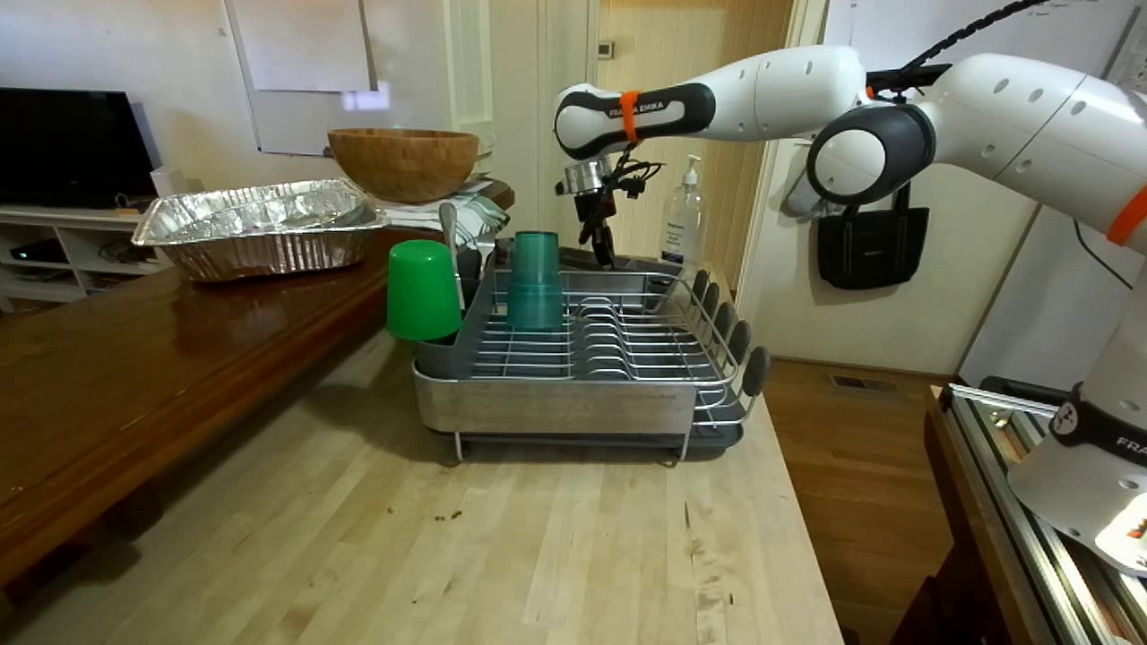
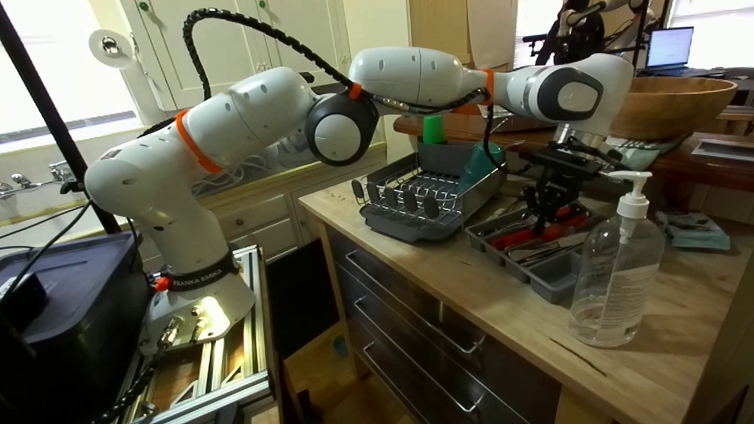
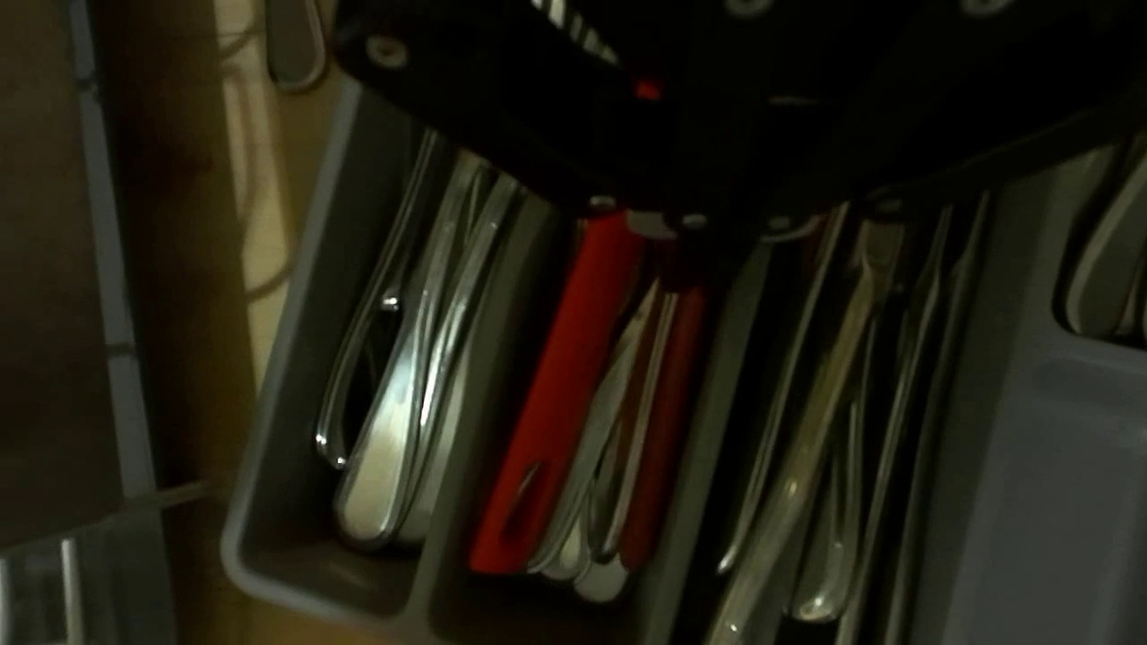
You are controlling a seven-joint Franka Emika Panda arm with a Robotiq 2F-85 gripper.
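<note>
My gripper (image 2: 541,225) points down over the grey cutlery tray (image 2: 480,244), its dark fingers low among the utensils of the middle part. It looks shut, with nothing visible between its fingers. In the wrist view, a bright red handle (image 3: 564,398) lies in the middle compartment with a darker red handle (image 3: 663,430) and thin metal pieces beside it. Silver cutlery (image 3: 392,451) fills the left compartment, and longer metal utensils (image 3: 801,484) lie in the right one. The dark gripper body covers the upper ends of these utensils. Whether the fingertips touch any is unclear.
Alongside the tray stands the dish rack (image 1: 559,408), holding a teal cup (image 1: 535,279) and a green cup (image 1: 422,290). A clear pump bottle (image 2: 618,275) stands close to the tray's other side. A wooden bowl (image 1: 403,165) and foil pan (image 1: 263,231) sit on the raised counter.
</note>
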